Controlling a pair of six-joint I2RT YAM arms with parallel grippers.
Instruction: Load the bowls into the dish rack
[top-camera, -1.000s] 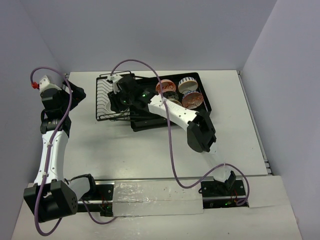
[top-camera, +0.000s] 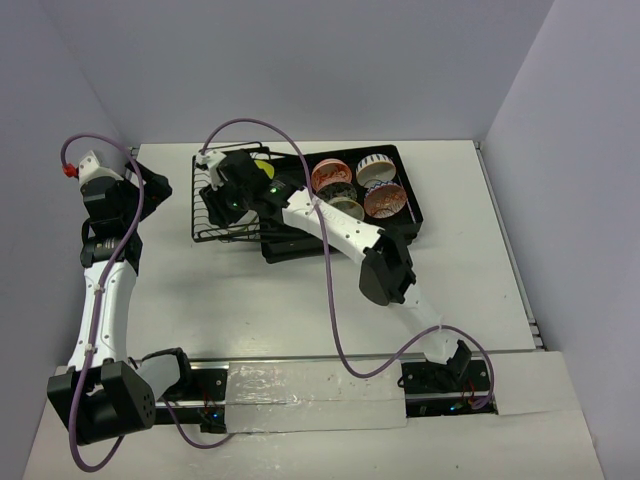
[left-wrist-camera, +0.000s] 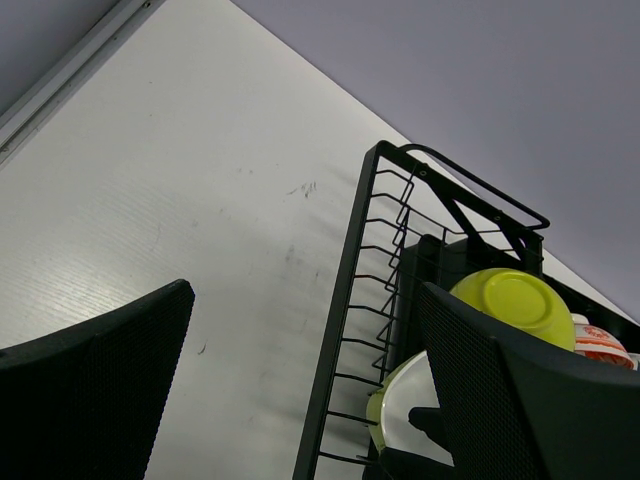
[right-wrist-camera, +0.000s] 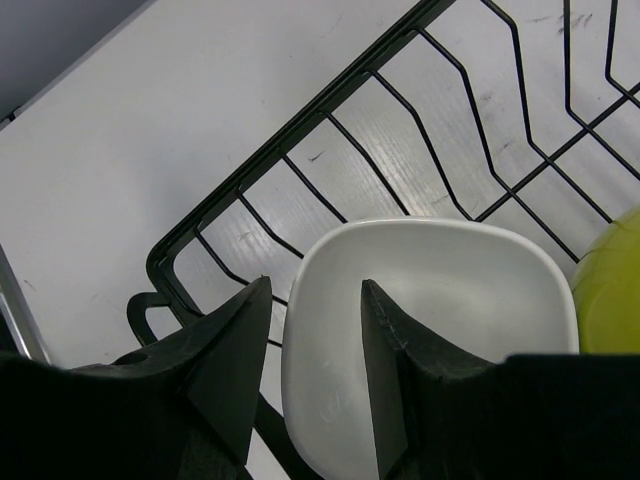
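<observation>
My right gripper is over the wire rack at the tray's left end; in the right wrist view its part-open fingers straddle the near wall of a white bowl lying in the rack, contact unclear. A yellow-green bowl sits beside it, also in the left wrist view. Several patterned bowls stand in the black tray's right part. My left gripper stands open left of the rack, nothing between its fingers.
The black tray occupies the back middle of the white table. Table space is clear in front and to the right. Grey walls bound the back and both sides.
My right arm has shifted left along the rack, its gripper moving further toward the rack's outer side. The left arm has stayed put.
</observation>
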